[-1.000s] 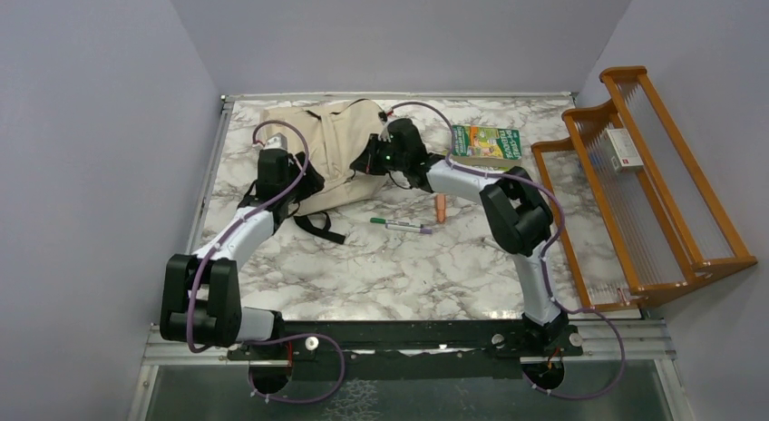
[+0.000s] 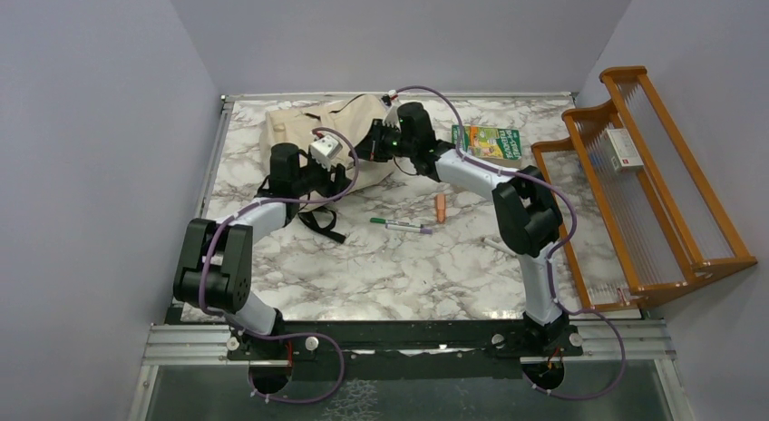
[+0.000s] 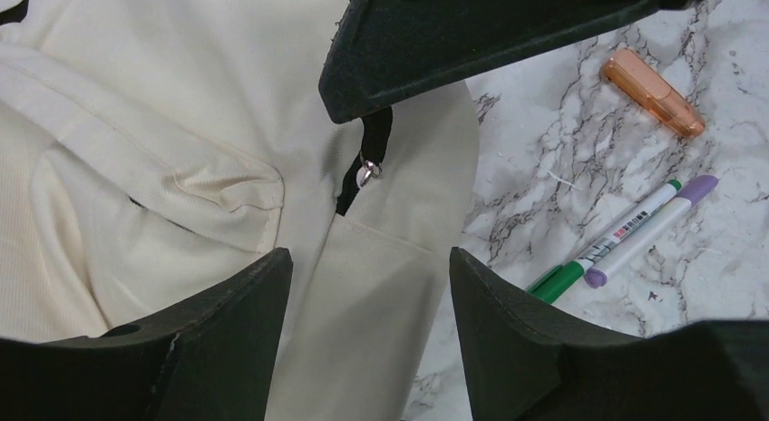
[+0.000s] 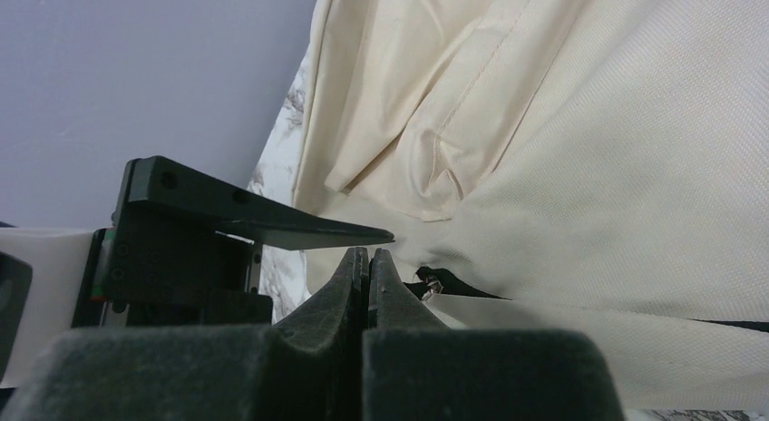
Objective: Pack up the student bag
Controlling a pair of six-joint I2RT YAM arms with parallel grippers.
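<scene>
The cream cloth bag [image 2: 292, 123] lies flat at the back left of the table. My open left gripper hovers over its right part, with bag cloth seen between the spread fingers. A small metal zipper pull [image 3: 367, 173] on a black strip shows ahead of them. My right gripper is shut low over the bag, its tips beside the zipper pull [image 4: 431, 285]. Whether the thin strip is pinched there, I cannot tell. A green-capped marker [image 2: 378, 220], a purple-capped marker [image 2: 410, 228] and an orange highlighter [image 2: 440, 208] rest on the table.
Colourful books [image 2: 488, 143] lie at the back, right of centre. A wooden shelf [image 2: 626, 185] on the right holds a small white box [image 2: 623, 150]. A black strap [image 2: 324, 225] trails from the bag's front. Both grippers are close together; the front middle of the table is clear.
My left gripper has moved right across the bag, coming close to the right gripper. The right gripper has shifted only slightly, toward the back. The bag has shifted a little; the other table items look unmoved.
</scene>
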